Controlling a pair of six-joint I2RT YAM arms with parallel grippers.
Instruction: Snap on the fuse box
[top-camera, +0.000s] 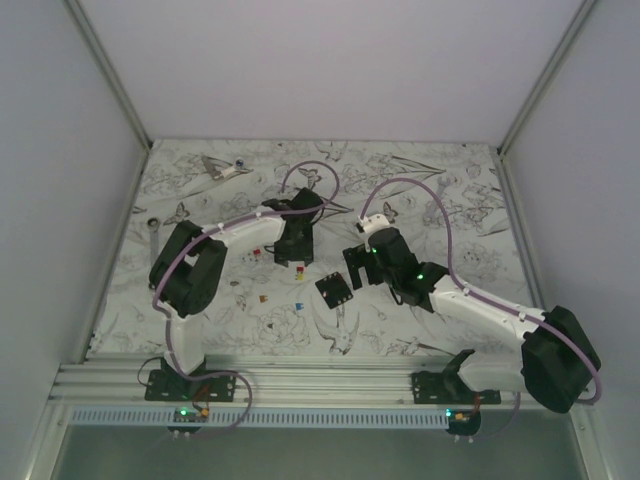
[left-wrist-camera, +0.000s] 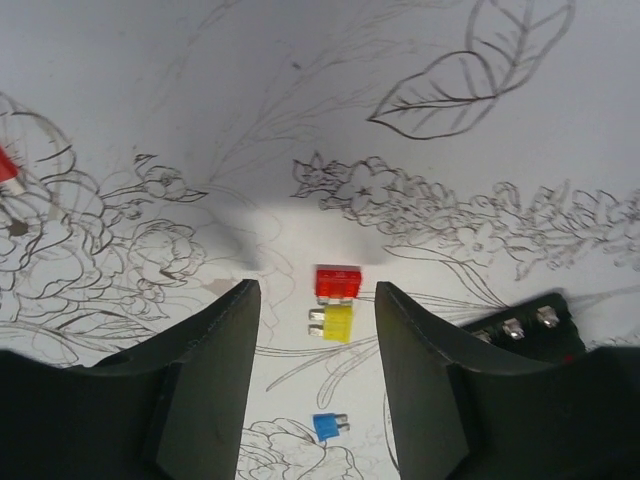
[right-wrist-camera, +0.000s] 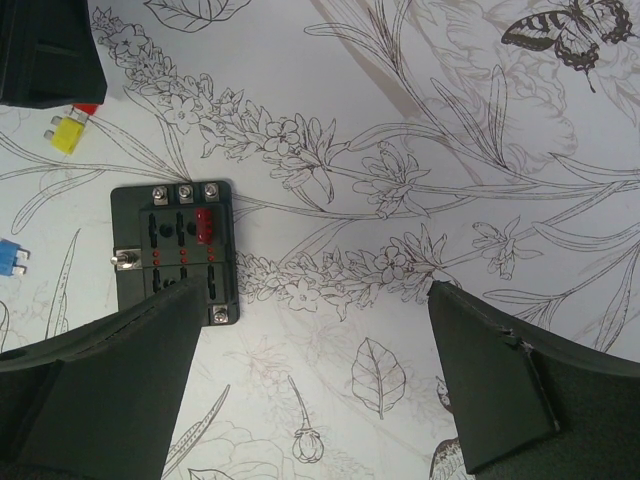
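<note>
The black fuse box (right-wrist-camera: 175, 250) lies flat, a red fuse (right-wrist-camera: 204, 226) standing in it; it is also at centre in the top view (top-camera: 334, 290). Left of it, a red fuse (left-wrist-camera: 338, 281) and a yellow fuse (left-wrist-camera: 337, 323) lie close together. My left gripper is open over this pair, the red fuse showing between its fingertips, not visibly gripped. My right gripper stands open just right of the fuse box, only table between its fingers.
A blue fuse (left-wrist-camera: 328, 426) lies nearer the front, another red fuse (left-wrist-camera: 8, 170) farther left. Small objects (top-camera: 222, 170) sit at the back left. The right and back of the table are mostly clear.
</note>
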